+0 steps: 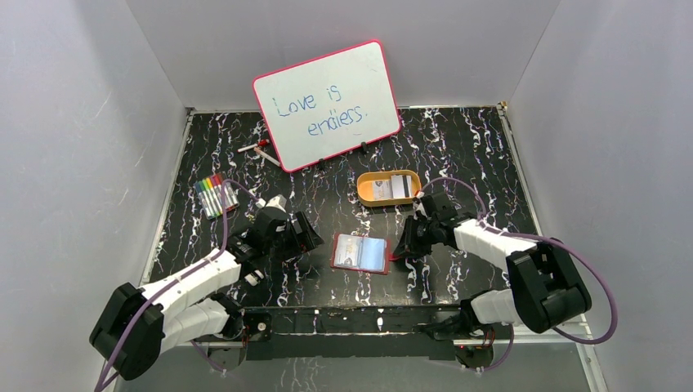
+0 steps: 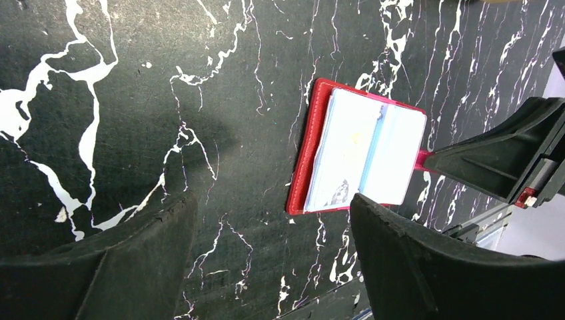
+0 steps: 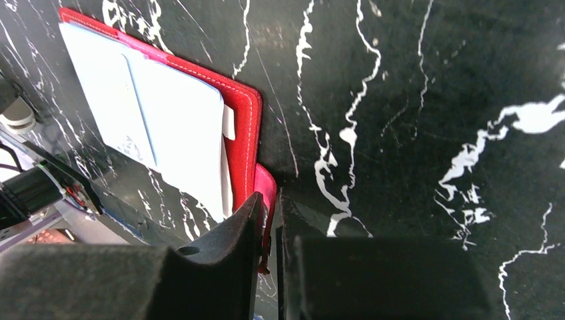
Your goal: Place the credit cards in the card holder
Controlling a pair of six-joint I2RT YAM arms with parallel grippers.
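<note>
The red card holder lies spread out on the table with its clear and pale blue sleeves facing up. From its right edge sticks a short pink-red strap. My right gripper is at that edge, its fingers nearly together with the strap between them. To the holder's left hovers my left gripper, fingers wide apart and nothing between them; the left wrist view shows bare table below it. Behind the holder, an orange tray contains cards, a pale one and a white one with a dark stripe.
A whiteboard with blue writing leans at the back. Coloured markers lie at the left, and loose pens by the board's lower corner. Free table lies between the holder and the tray.
</note>
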